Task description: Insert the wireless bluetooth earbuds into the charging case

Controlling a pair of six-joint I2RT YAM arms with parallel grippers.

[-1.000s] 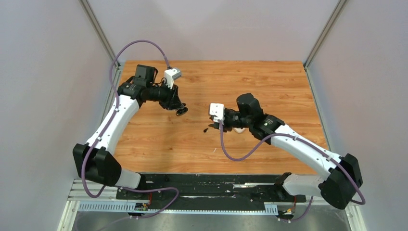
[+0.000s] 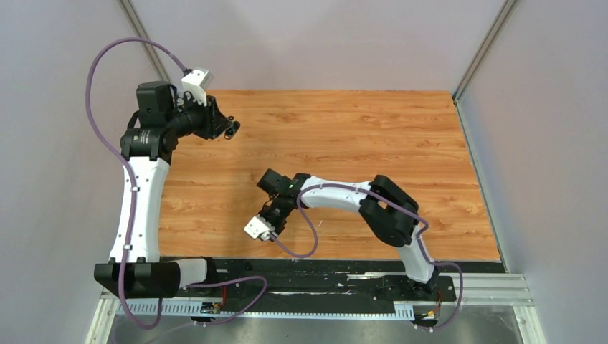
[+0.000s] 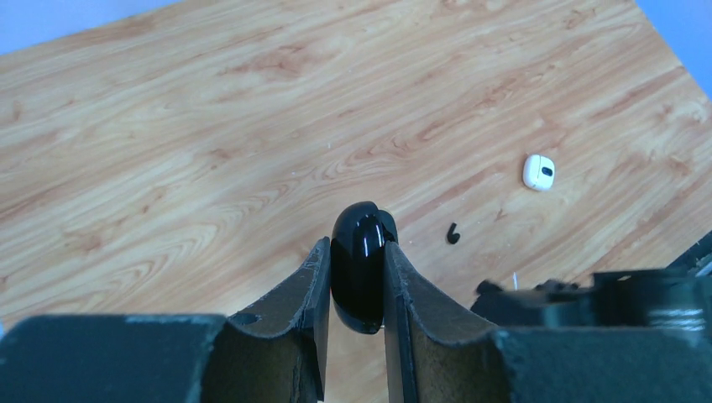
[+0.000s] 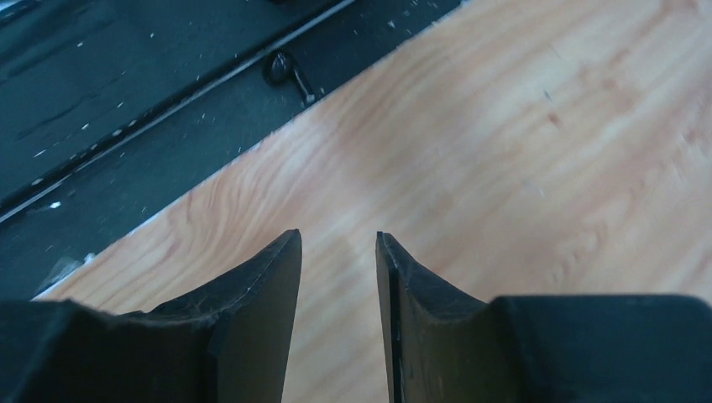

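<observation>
My left gripper [image 2: 222, 125] is raised at the upper left, shut on the black charging case [image 3: 359, 260], which stands out glossy between its fingertips. In the left wrist view a small black earbud [image 3: 452, 234] and a white boxy item [image 3: 538, 172] lie on the wooden table [image 3: 210, 168]. My right gripper hangs low near the table's front edge, fingers apart with nothing seen between them. The earbud is hidden under the right arm in the top view.
A dark strip [image 4: 101, 159] runs along the table's front edge, under the right gripper's view. The back and right of the table are clear. Purple cables loop over both arms.
The left arm has moved left and toward the back with the case. The right arm has swung leftward and toward the front edge, low over the table.
</observation>
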